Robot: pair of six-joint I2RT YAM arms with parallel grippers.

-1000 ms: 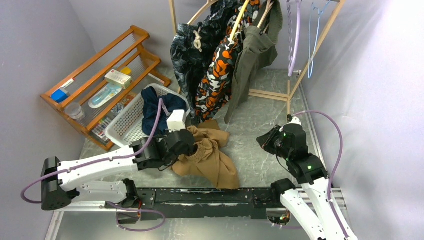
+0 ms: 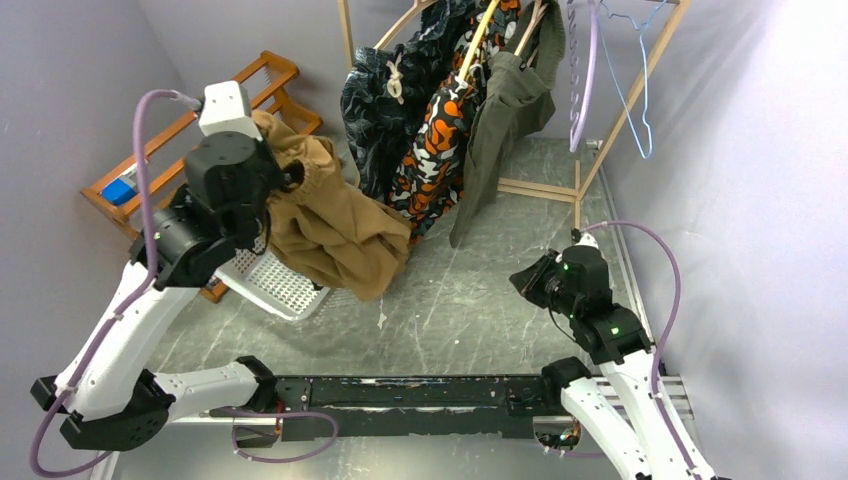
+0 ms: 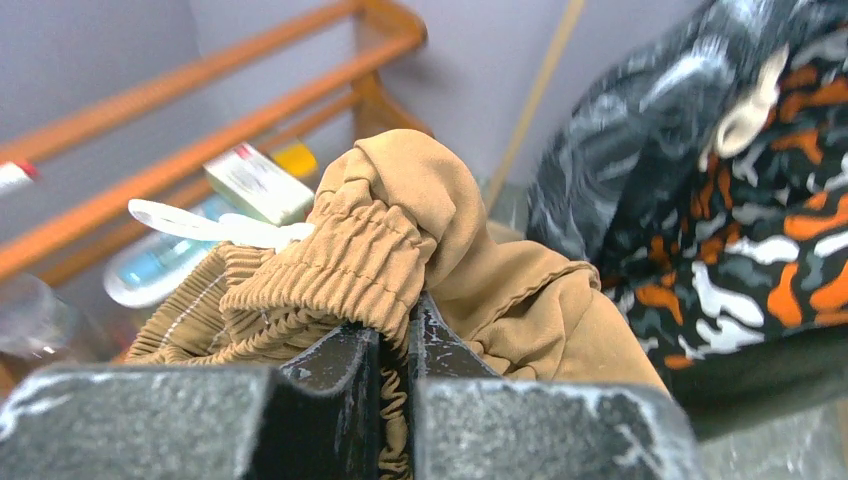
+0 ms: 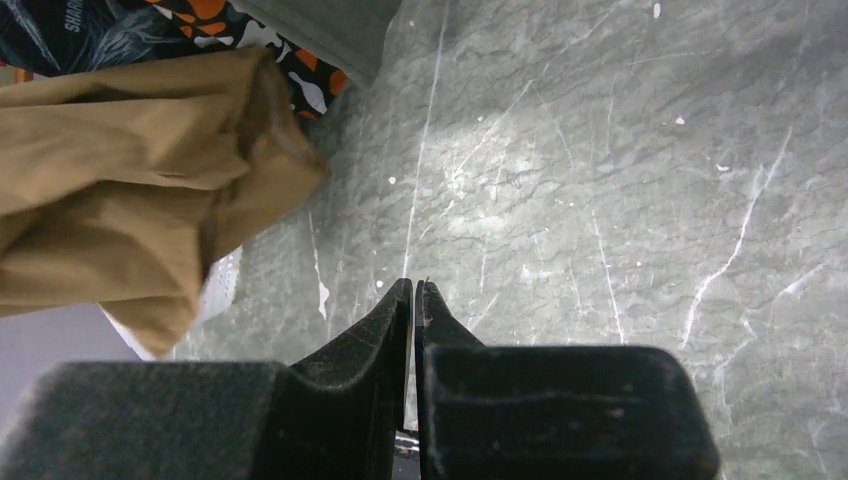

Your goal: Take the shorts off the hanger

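Note:
Tan shorts (image 2: pixel 340 225) hang from my left gripper (image 2: pixel 283 175), which is shut on their gathered waistband high at the upper left, over the white basket (image 2: pixel 300 305). In the left wrist view the bunched cloth (image 3: pixel 370 260) fills the space ahead of the fingers. My right gripper (image 2: pixel 517 283) is low at the right, shut, with nothing between its fingers over the bare grey floor, as the right wrist view shows.
A wooden rack holds dark patterned garments (image 2: pixel 435 140), olive trousers (image 2: pixel 505 130) and empty plastic hangers (image 2: pixel 645 120). A wooden shelf (image 2: pixel 270 62) with small items stands at the back left. The floor's middle right is clear.
My left gripper has lifted the tan shorts from the floor and moved them up and to the left, over the basket. The right arm is nearly still.

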